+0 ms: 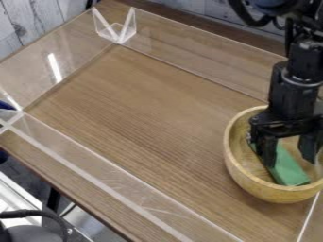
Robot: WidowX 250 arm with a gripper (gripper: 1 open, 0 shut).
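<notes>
A round wooden bowl [240,175] sits at the right of the table, with a green oblong object [289,172] lying inside it. My black gripper [284,144] hangs down into the bowl over the upper part of the green object, its fingers standing apart. The green object is partly hidden behind the gripper, and whether the fingers touch it is unclear.
The wooden table [139,113] is bare and clear across the middle and left. Clear plastic strips run along its back and front-left edges, with a clear bracket [116,28] at the back left. A black cable or part lies at the bottom left corner.
</notes>
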